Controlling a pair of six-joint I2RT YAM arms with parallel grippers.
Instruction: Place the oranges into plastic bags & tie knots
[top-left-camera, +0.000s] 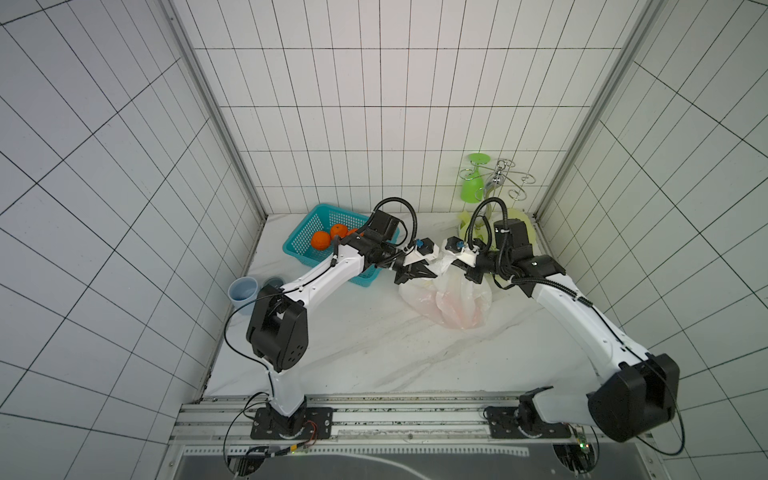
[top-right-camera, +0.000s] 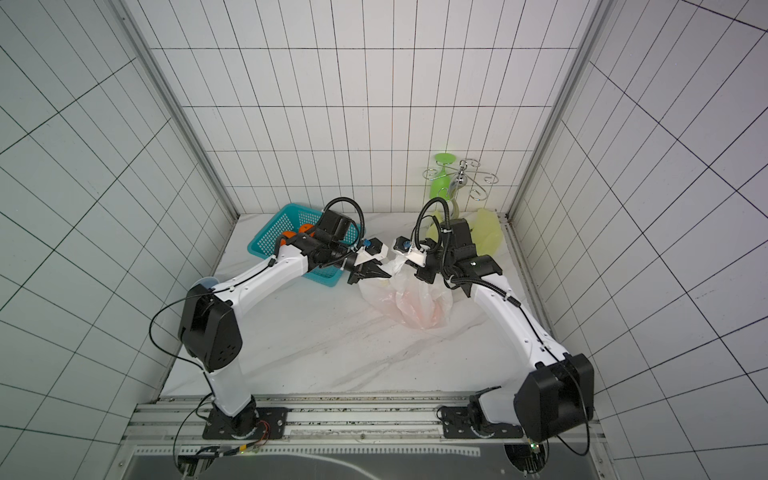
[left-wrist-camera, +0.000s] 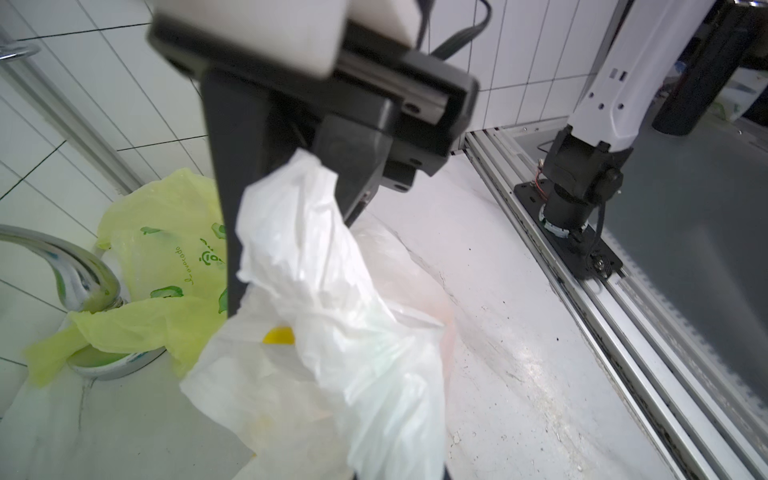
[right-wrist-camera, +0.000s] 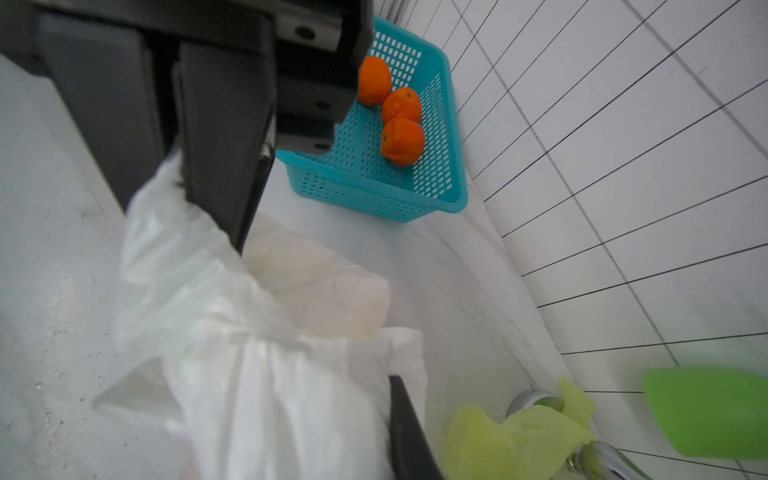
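Observation:
A white, translucent plastic bag (top-left-camera: 445, 306) rests on the counter with a pinkish tint showing through its lower part; what it holds I cannot tell. My left gripper is shut on the twisted top of this bag, its fingers pressed together in the right wrist view. Facing it closely, my right gripper stands partly open, with gathered white plastic between its separated fingers in the left wrist view. Plastic hides much of its fingertips. Several oranges (right-wrist-camera: 402, 141) lie in the teal basket (right-wrist-camera: 376, 196), which the left arm partly covers in the top views.
A yellow-green bag lies at the back right beside a metal stand (top-left-camera: 497, 172) with a green cup (top-left-camera: 473, 188). A blue cup (top-left-camera: 243, 291) stands at the left edge. The front counter is clear.

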